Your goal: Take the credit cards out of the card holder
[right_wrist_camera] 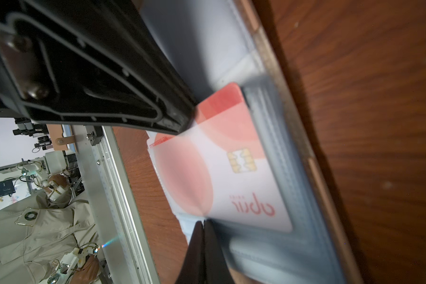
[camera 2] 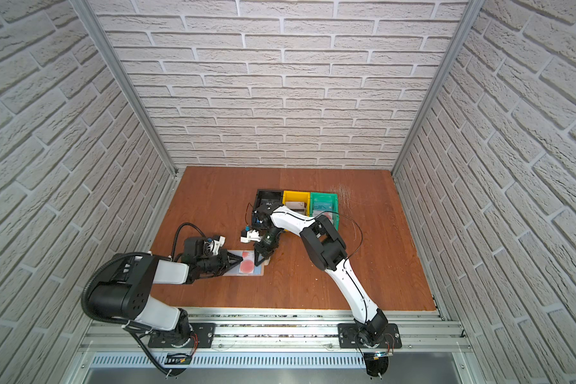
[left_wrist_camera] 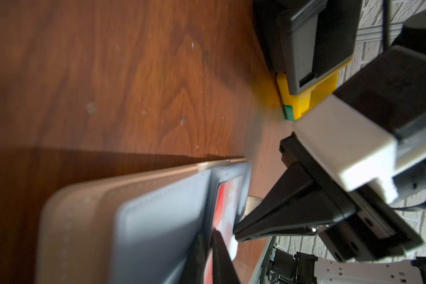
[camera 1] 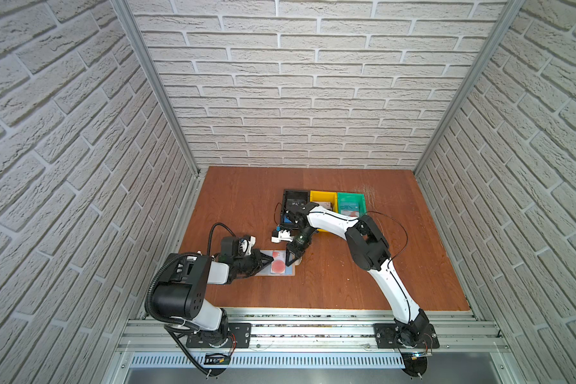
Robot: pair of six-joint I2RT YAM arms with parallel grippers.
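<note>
The card holder [left_wrist_camera: 161, 227] lies on the table near the front left, a tan cover with grey sleeves. A white and red card [right_wrist_camera: 222, 170] with a chip sits at a sleeve in it. My left gripper is shut, its tips against the card and the sleeve's edge. My right gripper is also shut, its tips at the card's edge where it meets the sleeve. Whether anything thin is between either pair of fingertips cannot be seen.
Black [camera 1: 296, 195], yellow [camera 1: 324, 194] and green [camera 1: 359, 204] bins stand at the back centre, partly behind my right arm. The table is clear on the right and at the back left.
</note>
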